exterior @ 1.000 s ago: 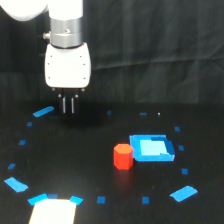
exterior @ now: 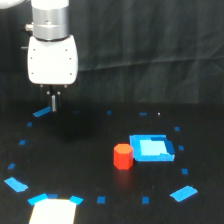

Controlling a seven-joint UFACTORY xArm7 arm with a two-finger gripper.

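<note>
My gripper [exterior: 55, 101] hangs at the upper left, below the white arm and over the dark table. Its fingers look narrow and close together, too small here to tell whether they are open or shut. No object shows between them. A red, roughly hexagonal block [exterior: 123, 156] sits on the table right of centre. Just behind and to its right is a blue square tray [exterior: 134, 147] with a pale patch inside. The gripper is well apart from both, to their left and farther back.
A pale square [exterior: 53, 212] lies at the bottom left edge, with blue tape [exterior: 38, 198] behind it. More blue strips [exterior: 184, 193] and small blue marks [exterior: 101, 200] dot the black table. The red block sits near its middle.
The arm and gripper have shifted left and slightly up in the view. The fingers look closer together than before. The red block and blue tray have not moved.
</note>
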